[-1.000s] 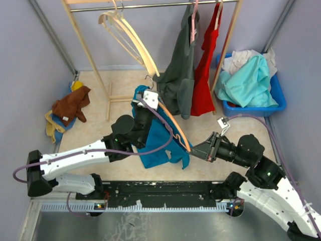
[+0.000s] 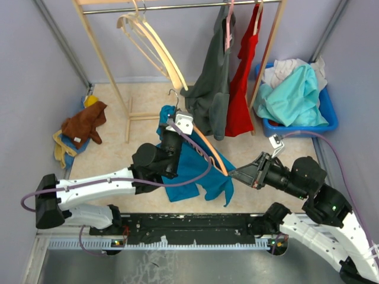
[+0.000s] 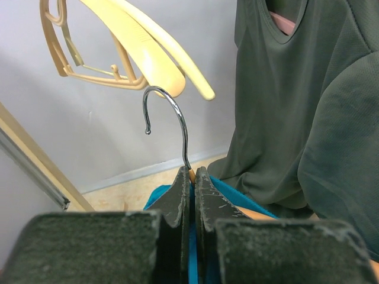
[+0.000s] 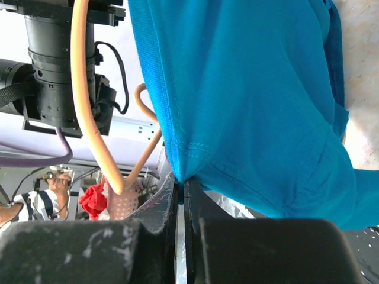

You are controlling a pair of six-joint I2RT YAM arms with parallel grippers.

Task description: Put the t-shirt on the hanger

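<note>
The orange hanger (image 2: 212, 149) hangs tilted from my left gripper, which is shut at the base of its metal hook (image 3: 181, 121). The blue t-shirt (image 2: 185, 163) droops behind and below the hanger, one side up near the left gripper. In the right wrist view, my right gripper is shut on a stitched edge of the t-shirt (image 4: 249, 112). There the hanger's lower end (image 4: 102, 148) shows outside the cloth, to the left of that edge. How the far shoulder sits on the hanger is hidden in the top view.
Above, a metal rail (image 2: 189, 7) carries empty cream hangers (image 2: 157, 47), a dark green garment (image 2: 210, 83) and a red one (image 2: 241, 89). A blue basket (image 2: 302, 130) of cloths stands right; a brown cloth heap (image 2: 83, 127) lies left.
The right gripper has shifted a little to the right, and the t-shirt's lower right part spreads further right and down. The left gripper has moved slightly right with the hanger.
</note>
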